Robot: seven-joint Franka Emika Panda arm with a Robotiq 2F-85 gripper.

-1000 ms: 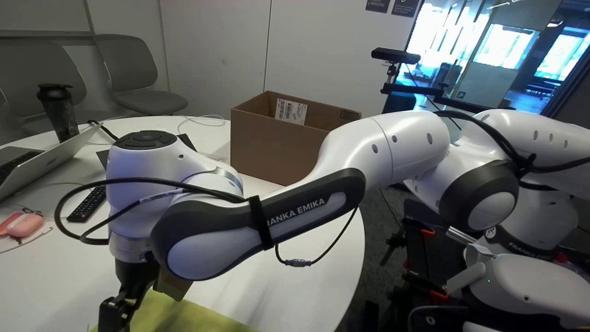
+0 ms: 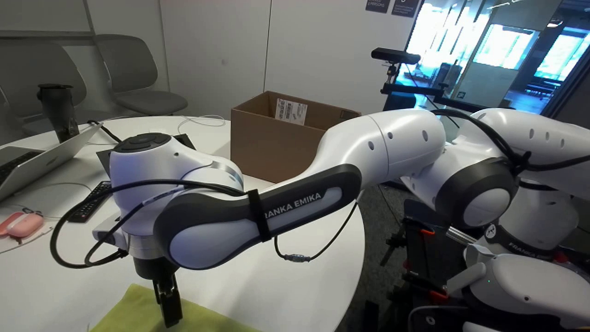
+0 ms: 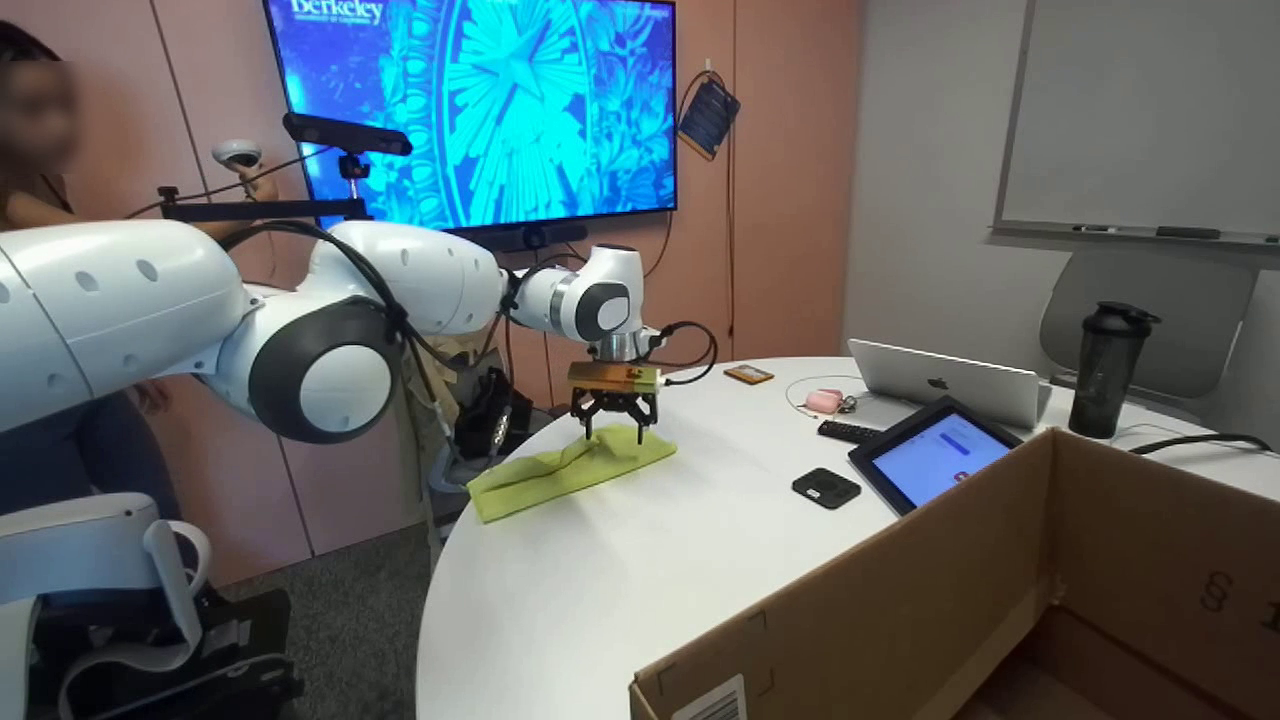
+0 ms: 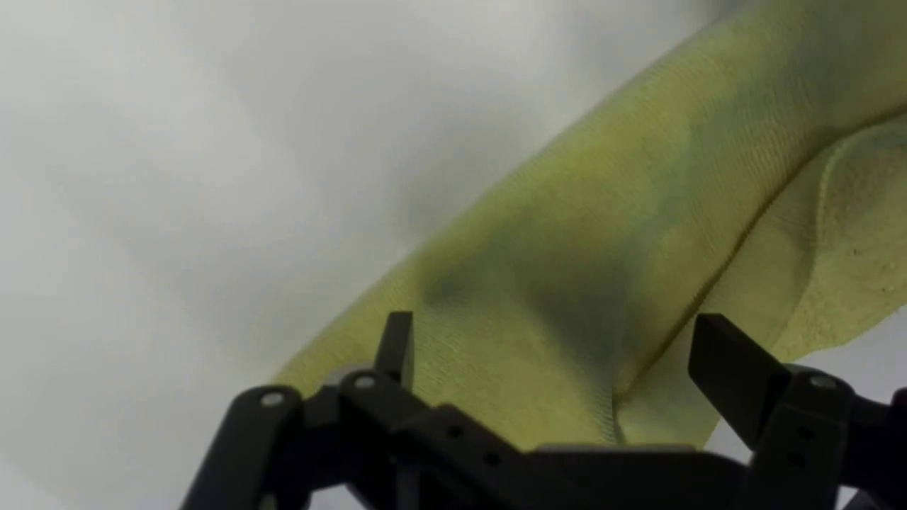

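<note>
A yellow-green cloth (image 3: 552,475) lies folded and slightly rumpled near the edge of the white round table, with a crease running along it. Just above its far end in exterior view 2, my gripper (image 3: 618,439) points straight down, open, nothing held between its fingers. In the wrist view the cloth (image 4: 544,280) passes beneath the gap of the gripper, and one fold line lies near the right finger. Exterior view 1 shows only part of the cloth (image 2: 132,312). Whether the fingertips touch the fabric I cannot tell.
An open cardboard box (image 2: 276,144) stands on the table. A tablet (image 3: 936,450), a small black device (image 3: 827,487), a remote (image 3: 847,432), a pink case (image 3: 824,401), a laptop (image 3: 948,382) and a dark bottle (image 3: 1104,372) occupy one side. Bare tabletop (image 3: 564,600) lies between cloth and box.
My gripper has turned about its vertical axis and shifted slightly right in exterior view 1. The hanging cable swung with the wrist. The cloth looks unmoved.
</note>
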